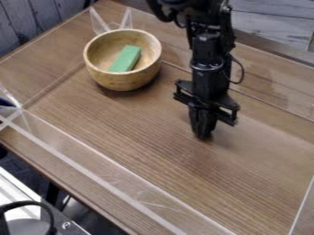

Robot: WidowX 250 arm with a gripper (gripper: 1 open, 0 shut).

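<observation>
My gripper (204, 127) hangs low over the middle right of the wooden table, its fingertips at or just above the bare surface. It is shut, and nothing shows between its fingers. To its upper left a round wooden bowl (120, 78) holds a green rectangular block (125, 58), apart from the gripper.
The wooden table (172, 184) is clear in front, to the right and to the lower left of the gripper. The edges of a clear plastic barrier cross its left part. A dark cable and grey hardware (18, 202) sit off the table's lower left edge.
</observation>
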